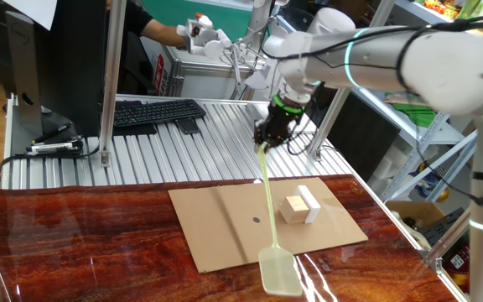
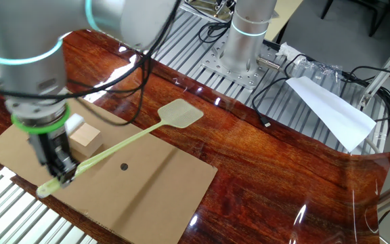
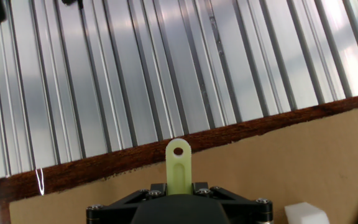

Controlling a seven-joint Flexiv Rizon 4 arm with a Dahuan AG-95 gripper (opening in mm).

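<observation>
A pale yellow-green fly swatter (image 1: 280, 270) is held by its handle, with my gripper (image 1: 263, 144) shut on it. In exterior view 2 the swatter's head (image 2: 180, 113) points away from the gripper (image 2: 65, 177), over the brown wooden table top. Its handle end (image 3: 178, 163) sticks out between the fingers in the wrist view. Below the handle lies a cardboard sheet (image 1: 216, 226) with a small dark round spot (image 1: 256, 220). A light wooden block (image 1: 293, 210) and a white block (image 1: 309, 203) stand side by side on the cardboard, close to the handle.
Ribbed metal surface (image 1: 183, 155) runs behind the wooden table top (image 1: 82, 243). A keyboard (image 1: 158, 114) and a monitor stand to the back left. White paper (image 2: 334, 114) and loose cables lie near the robot's base. The left of the wooden top is clear.
</observation>
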